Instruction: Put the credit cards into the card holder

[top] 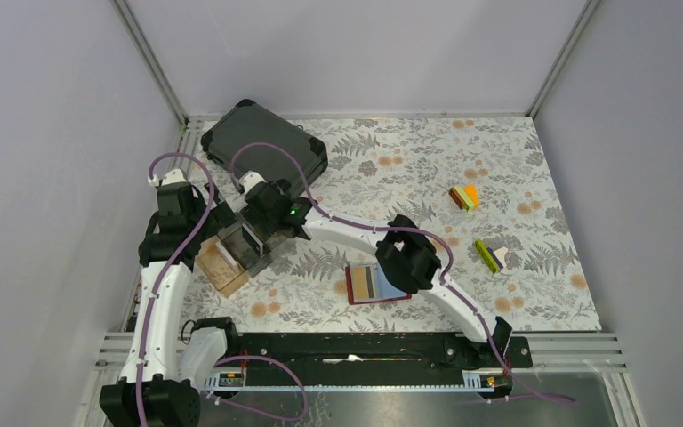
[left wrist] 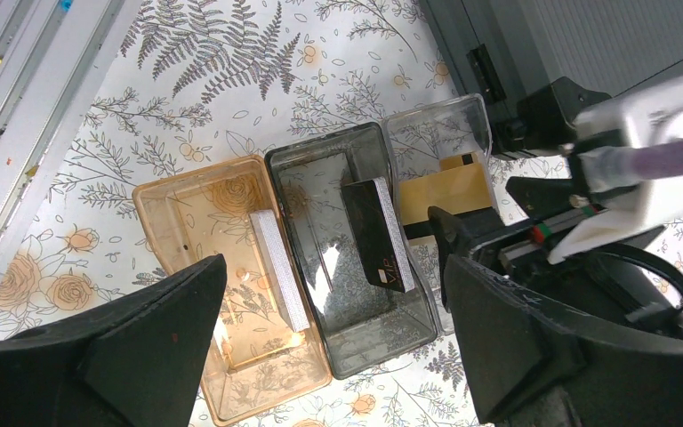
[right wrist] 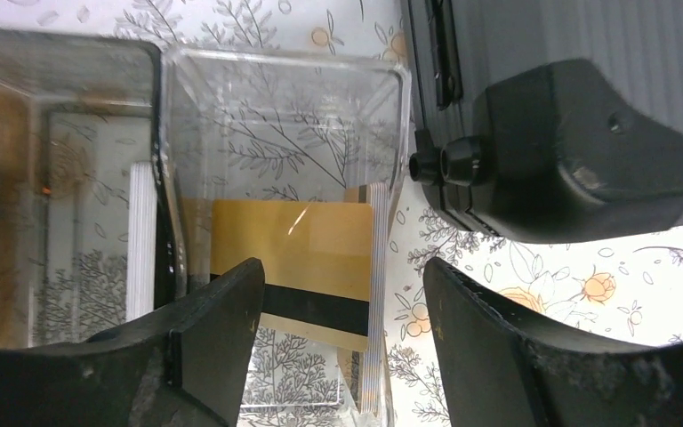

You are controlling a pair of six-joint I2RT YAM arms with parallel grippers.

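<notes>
In the clear box [right wrist: 289, 62], a gold card [right wrist: 311, 245] with a black stripe leans against a stack of white-edged cards [right wrist: 375, 302]. My right gripper is open over this box, the gold card showing between its fingers, not gripped. A black VIP card stack [left wrist: 378, 236] stands in the grey box, and white-edged cards [left wrist: 277, 271] stand in the amber box. My left gripper is open above these two boxes and holds nothing. A flat red-edged piece [top: 352, 301], perhaps the card holder, lies on the table with gold, dark and blue areas.
Beside the boxes, a large dark case [top: 262, 142] fills the back left. Small colourful items [top: 464, 197] and a green-yellow one [top: 487, 255] lie at the right. The two arms are close together over the boxes; the back middle of the table is clear.
</notes>
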